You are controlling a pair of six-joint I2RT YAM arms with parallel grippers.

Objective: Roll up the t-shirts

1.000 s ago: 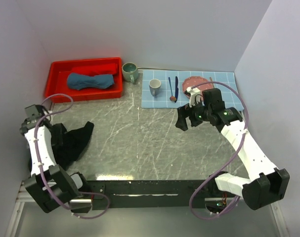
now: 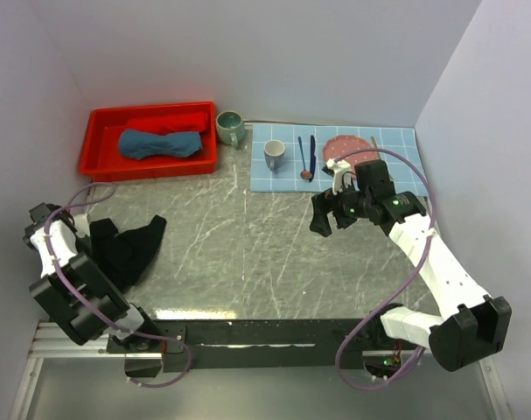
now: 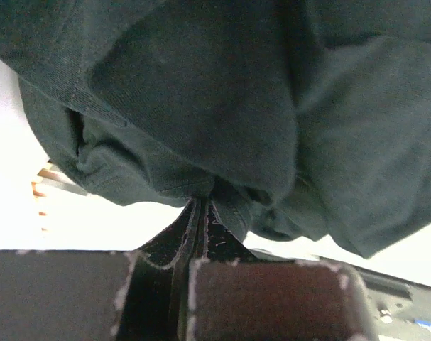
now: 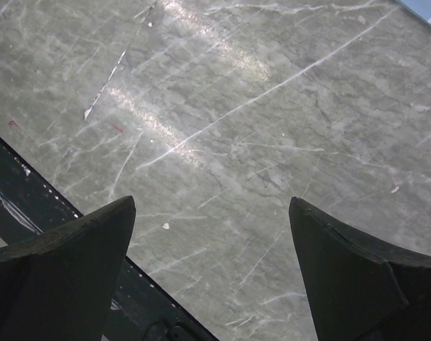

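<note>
A dark, nearly black shirt (image 2: 134, 249) lies crumpled at the table's left end, partly hidden under my left arm. In the left wrist view its dark green-grey folds (image 3: 201, 92) fill most of the picture. My left gripper is shut, its tips against the lower edge of the cloth; a thin bit of fabric may be between them, but I cannot make it out. My right gripper stands open over bare table, nothing between its fingers. A rolled blue shirt (image 2: 160, 144) and a red cloth (image 2: 169, 122) lie in the red tray (image 2: 86, 144).
Bare marble table (image 2: 239, 245) fills the middle. Along the back are a green mug (image 2: 230, 128) and a blue mat (image 2: 261, 179) bearing a white mug (image 2: 274, 154), cutlery and a pink plate (image 2: 351, 154). Walls close in at both sides.
The left arm has swung left toward the wall and now sits at the shirt's left side. The shirt's visible right part looks unmoved. The right arm has barely shifted.
</note>
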